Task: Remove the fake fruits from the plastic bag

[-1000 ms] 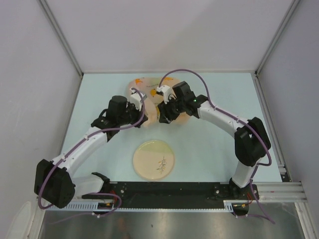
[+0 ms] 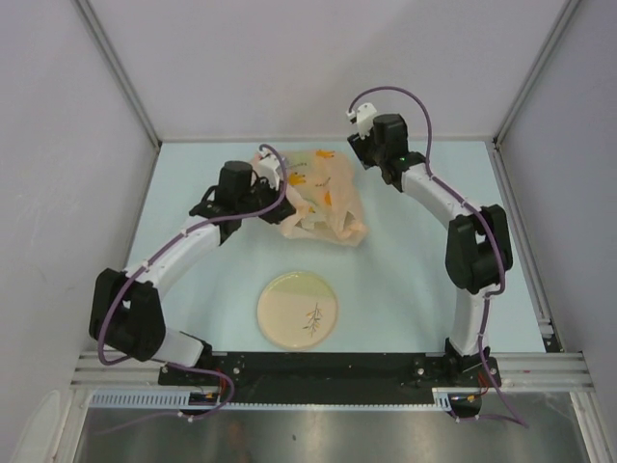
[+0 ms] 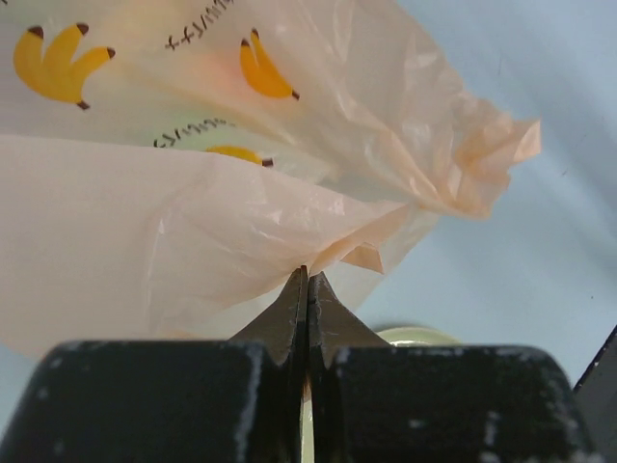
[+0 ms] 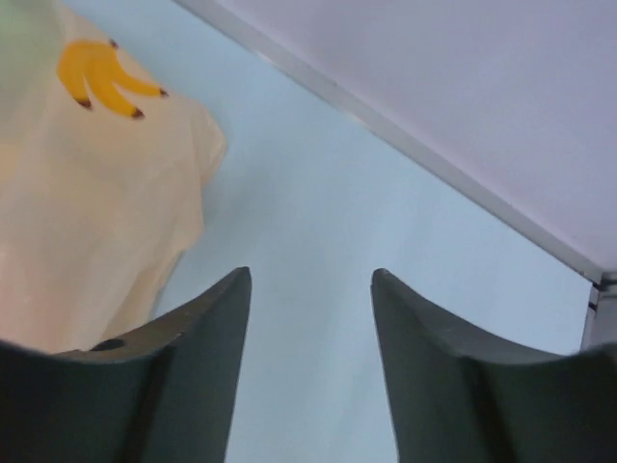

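A pale peach plastic bag printed with yellow bananas lies crumpled at the table's back middle. My left gripper is shut on a thin fold of it, at the bag's near left part. In the left wrist view the bag stretches up from the fingertips, and faint green and reddish tints show through the film. No loose fruit can be made out. To the right of the bag, over bare table, my right gripper stands open with nothing between its fingers; the bag's edge shows to their left.
A round cream plate with a printed sprig sits empty in front of the bag. The pale blue table is clear on the right and on the far left. Walls rise behind and at both sides.
My right gripper has gone from the bag's front toward the back right, clear of the bag. The left gripper has shifted slightly back and right; the bag's right side is more bunched.
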